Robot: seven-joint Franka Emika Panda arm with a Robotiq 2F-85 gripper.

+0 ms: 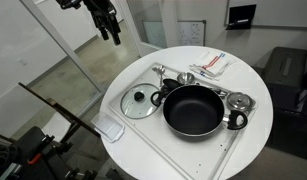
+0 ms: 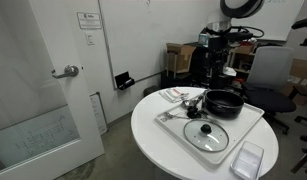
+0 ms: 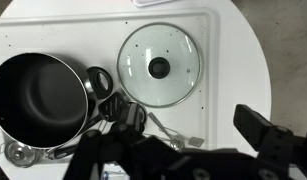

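High above the far left of the round table, my gripper hangs open and empty in exterior view 1. In the wrist view its dark fingers stand apart at the lower edge, over the tray. A glass lid with a black knob lies flat on the tray. Beside it is a black pan with two handles, empty inside. Several metal and black utensils lie close to the pan and lid, partly covered by the gripper in the wrist view.
A small steel pot sits near the pan. A clear plastic container rests at the table's edge by the lid. A cloth with red marks lies at the back. Bare white tabletop surrounds the tray.
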